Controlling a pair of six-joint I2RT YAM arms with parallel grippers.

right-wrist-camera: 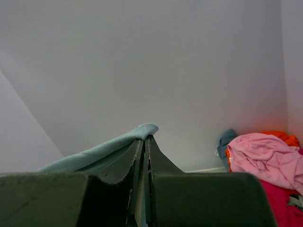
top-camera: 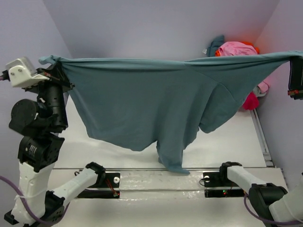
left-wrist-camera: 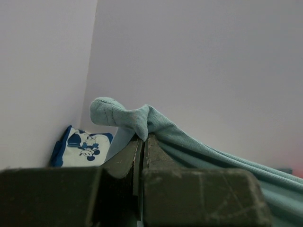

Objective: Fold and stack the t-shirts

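Note:
A teal t-shirt (top-camera: 142,99) hangs in the air, its upper edge pulled taut between my two grippers and its lower part drooping over the table. At the left end, my left gripper is shut on a bunched corner of the cloth, with a bit sticking out past the fingertips. My right gripper is shut on the opposite end of the shirt, at the right edge of the top view. One strip of the shirt dangles low near the table's front edge. Behind it in the left wrist view lies a folded shirt with a cartoon print (left-wrist-camera: 87,150).
A pile of crumpled clothes, with a pink garment (right-wrist-camera: 265,158) on top, fills the back right corner. The white table (top-camera: 236,146) shows bare below the hanging shirt. Walls stand close at the left, right and back.

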